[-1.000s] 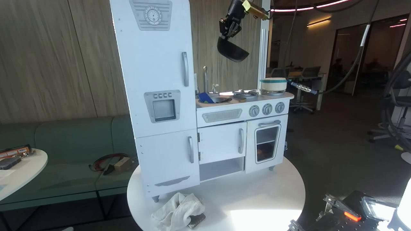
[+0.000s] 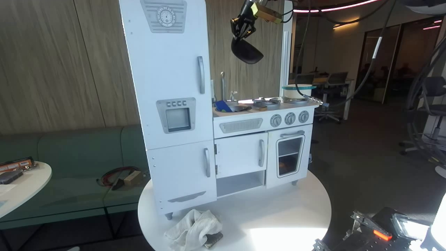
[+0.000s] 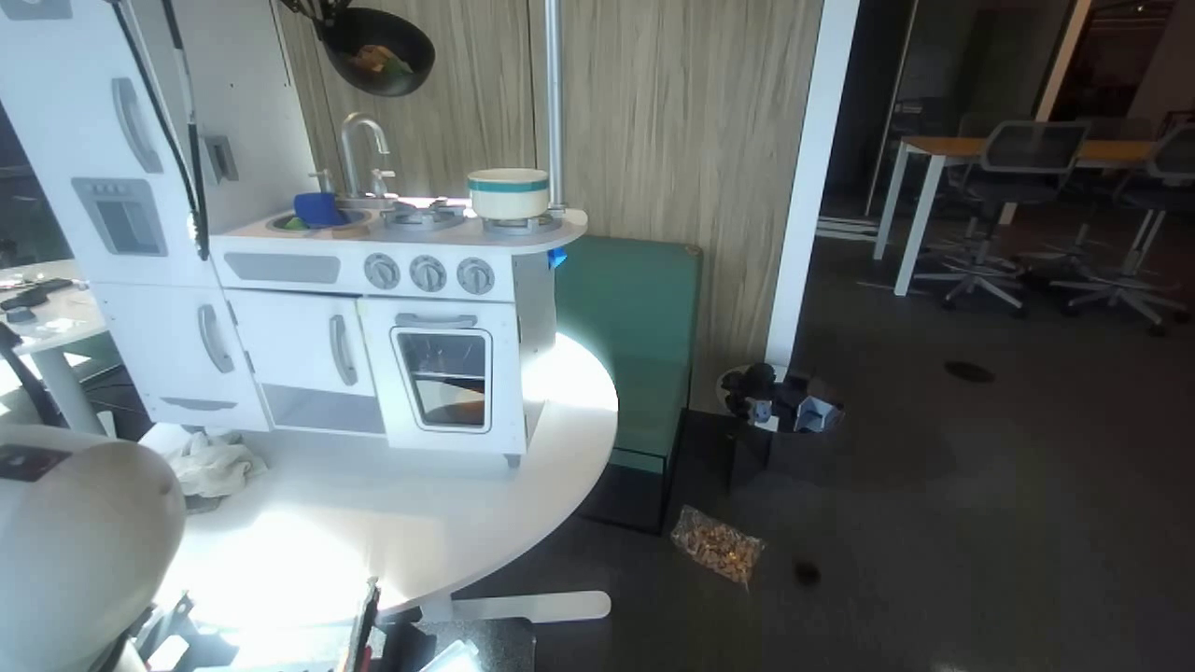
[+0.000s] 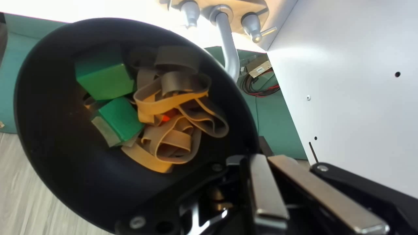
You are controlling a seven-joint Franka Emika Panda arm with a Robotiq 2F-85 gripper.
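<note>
A black pan (image 2: 247,52) hangs in the air above the toy kitchen's counter, tilted in exterior view 1. My gripper (image 2: 243,35) is above it, shut on its edge or handle; which of the two I cannot tell. Inside the pan (image 4: 62,164), the wrist view shows green blocks (image 4: 121,117) and a tangle of tan bands (image 4: 172,137), with a bit of orange-red among them. In that view the gripper's metal fingers (image 4: 270,188) lie at the pan's lower right side. Exterior view 2 shows the pan (image 3: 381,78) high above the faucet, contents still in it.
Below are the faucet (image 3: 356,151), a sink holding a blue item (image 3: 318,208), and stove burners (image 3: 423,215). A white pot with a teal band (image 3: 509,196) stands on the right burner. The tall white fridge (image 2: 171,75) rises at the left. A cloth (image 2: 195,232) lies on the table.
In exterior view 1, my gripper and the pan have moved left and slightly up, toward the fridge. The arm's cable has swung left too. The kitchen and its items stand unchanged.
</note>
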